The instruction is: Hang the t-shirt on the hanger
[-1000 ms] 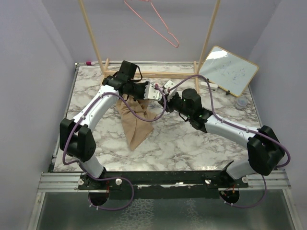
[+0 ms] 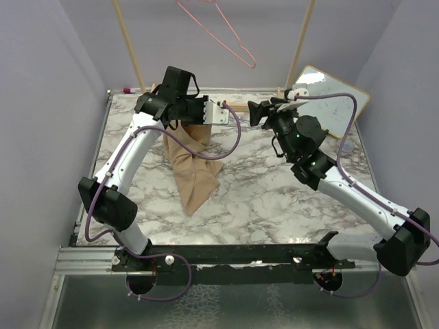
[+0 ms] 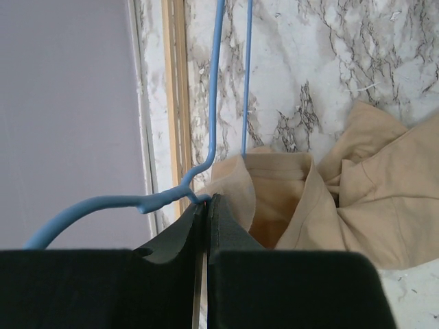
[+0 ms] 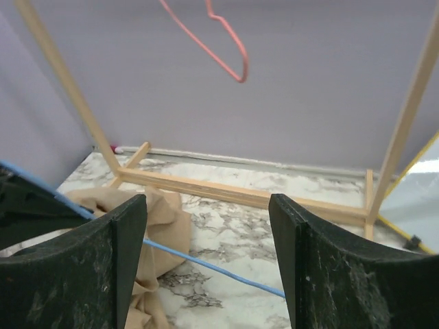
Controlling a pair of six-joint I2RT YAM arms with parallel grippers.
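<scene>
The tan t-shirt [image 2: 192,178] lies crumpled on the marble table beneath my left arm. In the left wrist view, my left gripper is shut on a blue hanger [image 3: 103,209], and part of the hanger reaches down into the shirt's fabric [image 3: 384,199]. My right gripper is open in the right wrist view, with a blue hanger bar [image 4: 206,263] crossing beyond its fingers. In the top view it is raised to the right of the left gripper.
A wooden rack [image 4: 192,186] stands at the back, with a pink hanger [image 2: 233,41] hanging high in it. A whiteboard [image 2: 336,103] and a small container [image 2: 348,146] are at the back right. The table's front middle is bare.
My right gripper has moved away from the left one, to the right and toward the back. My left gripper, with the blue hanger, has moved slightly toward the back.
</scene>
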